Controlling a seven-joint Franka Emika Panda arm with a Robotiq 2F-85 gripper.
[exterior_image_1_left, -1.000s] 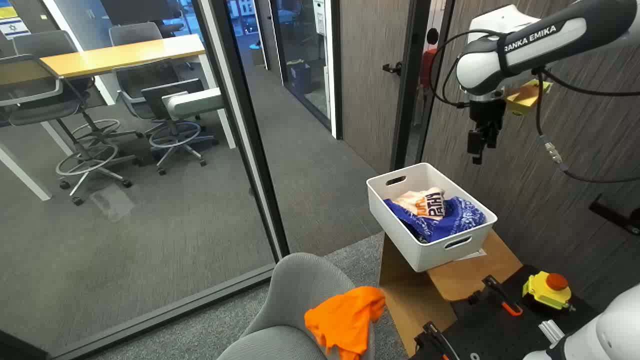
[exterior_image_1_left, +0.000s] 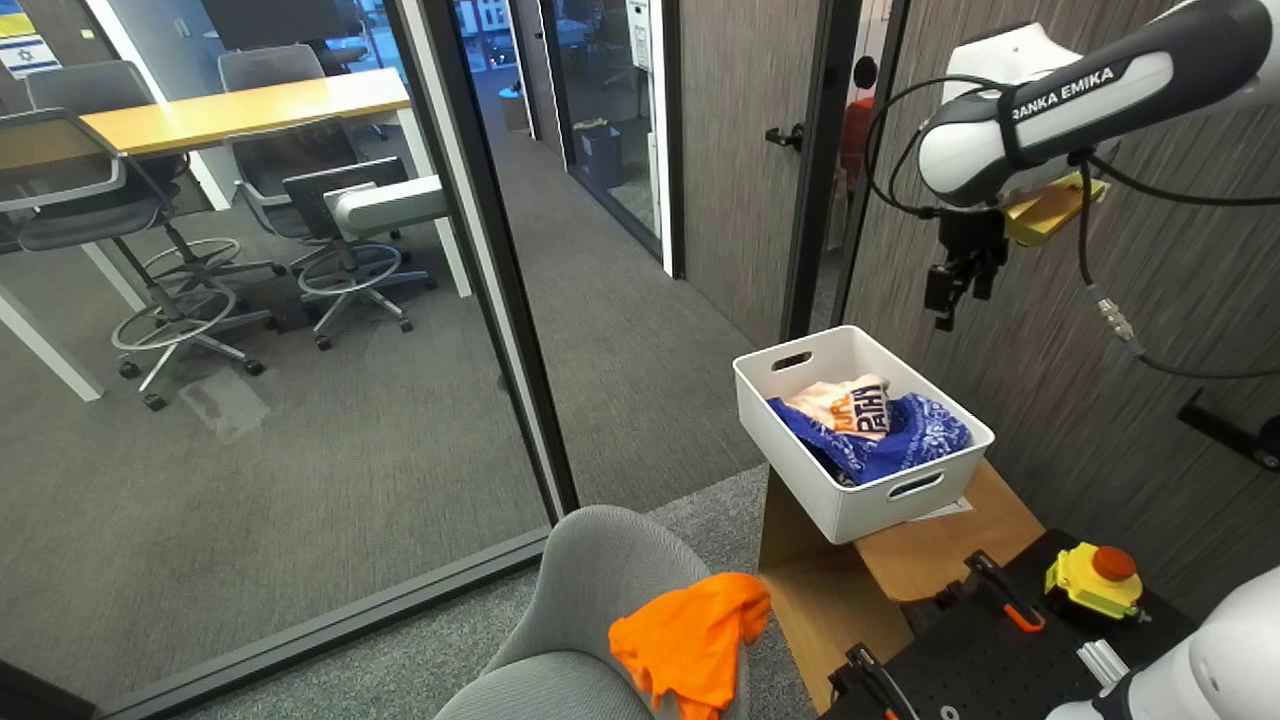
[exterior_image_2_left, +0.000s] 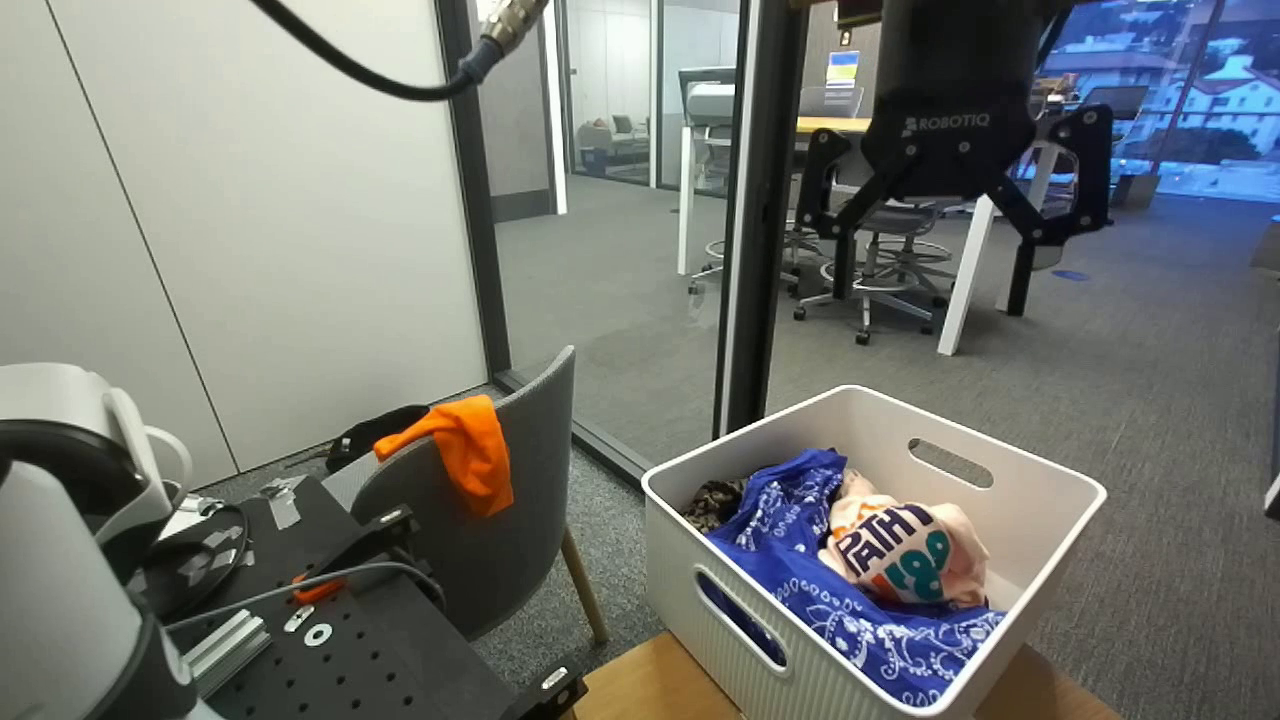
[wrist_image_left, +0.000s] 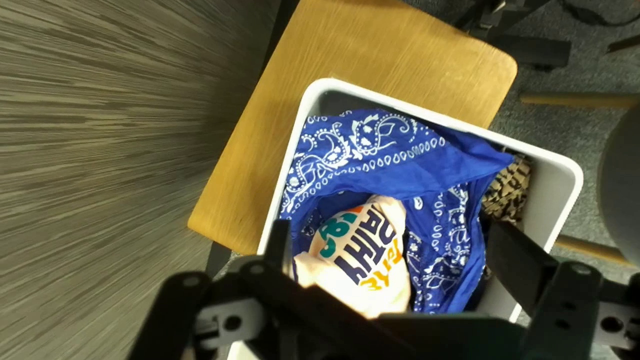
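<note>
My gripper (exterior_image_2_left: 931, 302) hangs well above the white bin, its fingers spread wide with nothing between them. The white bin (exterior_image_1_left: 786, 456) stands on a wooden table and holds crumpled cloths. Inside it a blue patterned bandana (wrist_image_left: 384, 150) spreads along one side and wraps around a peach cloth (wrist_image_left: 360, 252) with printed lettering. A brown patterned cloth (wrist_image_left: 508, 191) shows in one corner of the bin. Over the back of a grey chair drapes an orange cloth (exterior_image_1_left: 693, 642). In the wrist view my dark fingers (wrist_image_left: 519, 258) frame the bin's contents from above, hiding its near end.
The wooden table (wrist_image_left: 372, 42) is bare beside the bin. A grey chair (exterior_image_2_left: 480, 576) stands close by. A black pegboard surface (exterior_image_2_left: 360, 672) and a yellow box with a red button (exterior_image_1_left: 1094, 582) lie near the robot base. A wood-grain wall (wrist_image_left: 108, 150) rises beside the table.
The arm and gripper have shifted slightly down in exterior view 1, with the gripper's angle a little changed. The bin, its cloths and the orange cloth have not moved.
</note>
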